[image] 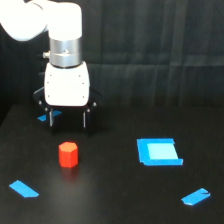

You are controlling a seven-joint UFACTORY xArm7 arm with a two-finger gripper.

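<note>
A small red block stands on the black table, left of the middle and toward the viewer from the arm. My gripper, hanging from a white hand, is above and behind the block in the camera view. Its dark fingers are spread wide, with nothing between them, and they do not touch the block. On the right side of the table lies a white square framed by blue tape.
Blue tape strips lie at the front left and front right; another blue strip shows behind the gripper. Dark curtain hangs at the back. Open table separates the block from the white square.
</note>
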